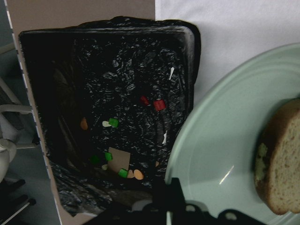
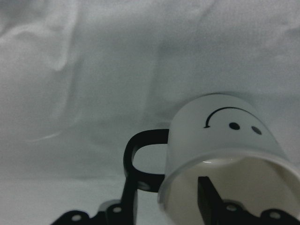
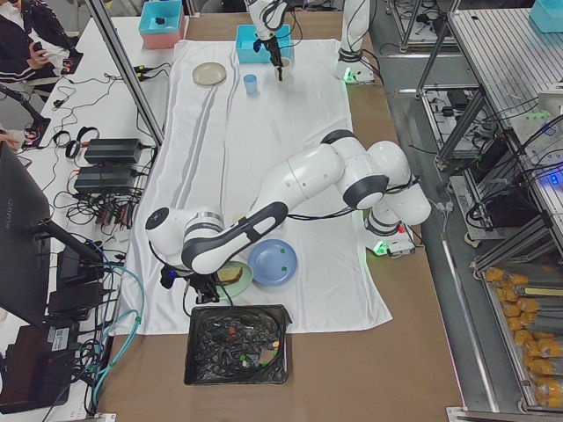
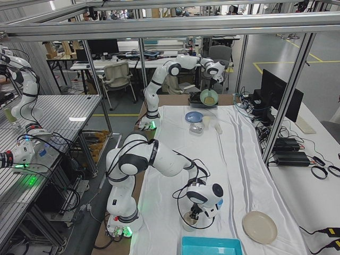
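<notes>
My left gripper is shut on the rim of a green plate (image 1: 220, 136), held tilted near the black-lined bin (image 1: 117, 70), with a slice of bread (image 1: 281, 154) on it. In the camera right view the plate (image 4: 209, 95) is raised above the far table end. My right gripper is open at a white smiley mug (image 2: 206, 133), one finger by the black handle and the other over the mouth, the rim between them.
A blue plate (image 3: 273, 262) lies beside the left arm. At the other end stand a teal tray (image 4: 211, 245), a beige plate (image 4: 260, 226) and a blue cup (image 3: 250, 83). The cloth's middle is mostly clear. Small coloured scraps lie in the bin.
</notes>
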